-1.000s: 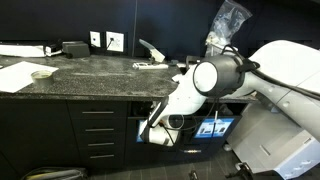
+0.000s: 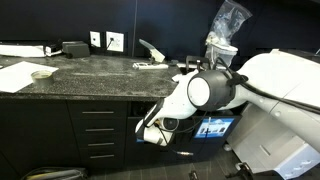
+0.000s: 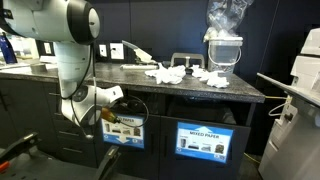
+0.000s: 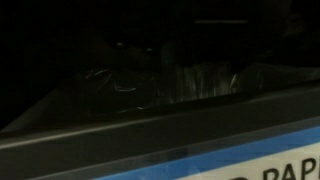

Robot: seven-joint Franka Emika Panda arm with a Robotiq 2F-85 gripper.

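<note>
My gripper [image 3: 117,97] is low in front of the counter, at the upper part of the left paper bin [image 3: 128,131]. The white wrist hides some of that bin. In the wrist view, the bin's dark rim [image 4: 150,132] crosses the lower part, with a blue and white label [image 4: 250,160] below it. Behind the rim shows a shiny plastic liner [image 4: 120,90]; the inside is too dark to make out contents. No fingers can be made out in the wrist view, so whether the gripper is open or shut and anything between its fingers are unclear.
A second bin labelled mixed paper [image 3: 203,141] stands to the right under the counter [image 3: 200,87]. Crumpled white paper [image 3: 168,74] lies on top near the bucket. A clear bag [image 3: 226,18] hangs above a white bucket [image 3: 223,52]. Drawers [image 2: 98,130] stand left of the arm.
Over the last second the arm has sunk a little, its elbow and wrist slightly lower in exterior view 1. Objects on the counter have stayed put.
</note>
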